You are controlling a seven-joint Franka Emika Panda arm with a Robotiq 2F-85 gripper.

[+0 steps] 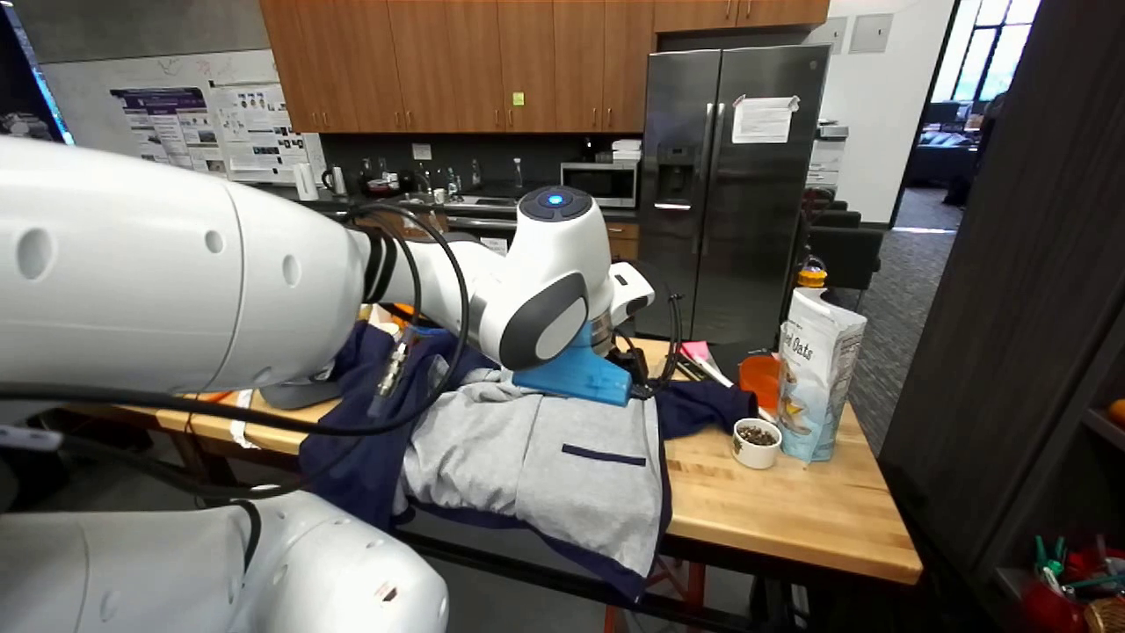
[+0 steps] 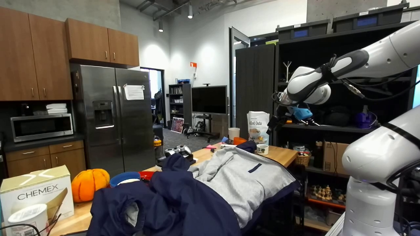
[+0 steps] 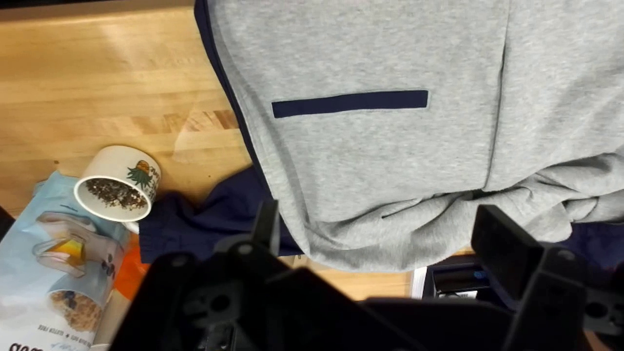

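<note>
A navy garment with a grey lining [image 1: 591, 448] is spread over the wooden table, its lining face up and one edge hanging off the front. On the lining is a dark navy pocket strip [image 3: 351, 103]. One navy sleeve [image 3: 216, 213] sticks out from under the grey part towards the mug; more navy cloth [image 2: 169, 200] lies bunched at the other end. Above the garment's far edge, my gripper stands open, its dark fingers [image 3: 506, 248] wide apart. Only grey cloth and table show below the gap, with nothing held.
Near the sleeve are a white mug [image 3: 114, 184] of dark bits and an oats bag [image 1: 820, 369], with an orange container [image 1: 759, 381] behind. A Chemex box [image 2: 37, 192] and an orange pumpkin [image 2: 90, 185] occupy the other end. Bare tabletop [image 1: 802, 506] lies in front of the mug.
</note>
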